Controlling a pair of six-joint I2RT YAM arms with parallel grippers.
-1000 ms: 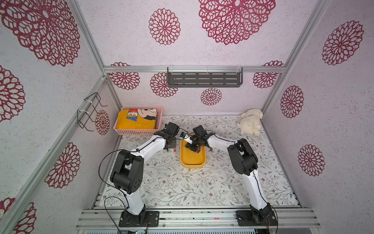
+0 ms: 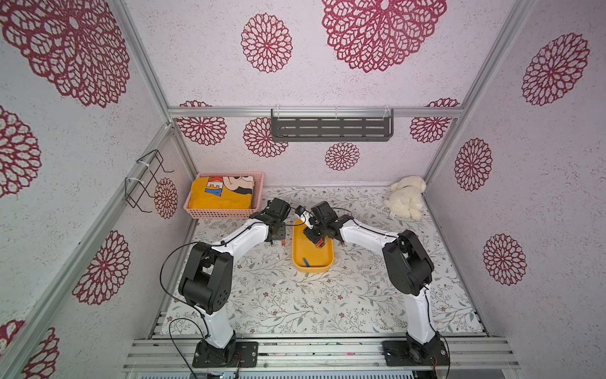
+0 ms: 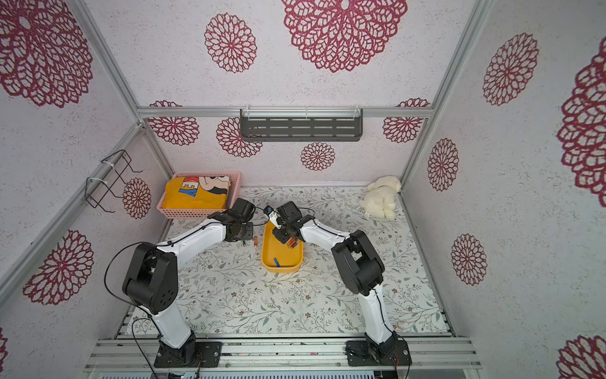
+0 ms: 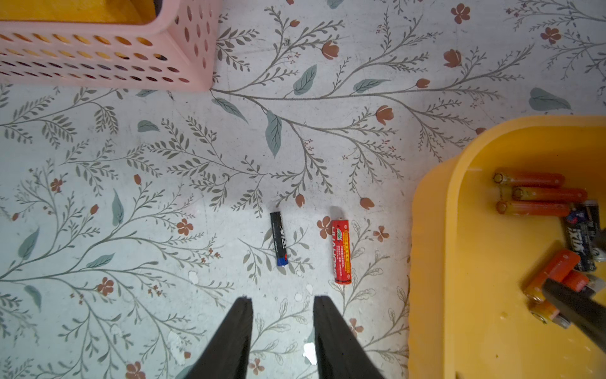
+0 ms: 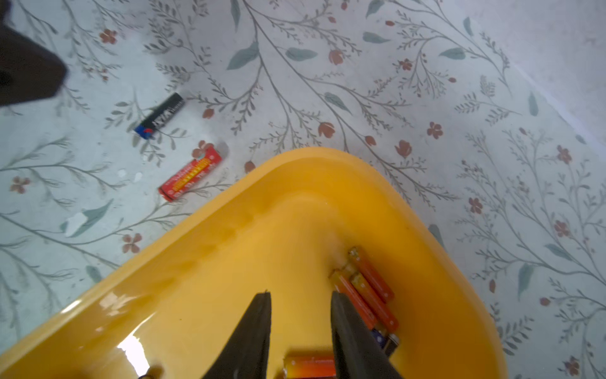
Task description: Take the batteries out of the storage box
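The orange storage box (image 2: 313, 267) holds several batteries. Three thin orange batteries (image 4: 531, 178) lie together along one wall, with black ones and thicker orange-red ones (image 4: 552, 274) close by. A blue battery (image 2: 306, 262) lies apart near the box's front end. On the cloth left of the box lie a small black battery (image 4: 279, 238) and a red battery (image 4: 341, 251). My left gripper hovers over the cloth there, fingers apart and empty. Over the box, my right gripper is open; an orange-red battery (image 5: 309, 366) shows low between its fingers, apparently on the box floor.
A pink basket (image 2: 222, 213) with yellow cloth stands at the back left. At the back right sits a white plush toy (image 2: 406, 199). A grey shelf (image 2: 332, 129) hangs on the rear wall. The front of the table is clear.
The right gripper shifted over the box. A blue battery came into view near the box's front end. The left arm stayed put.
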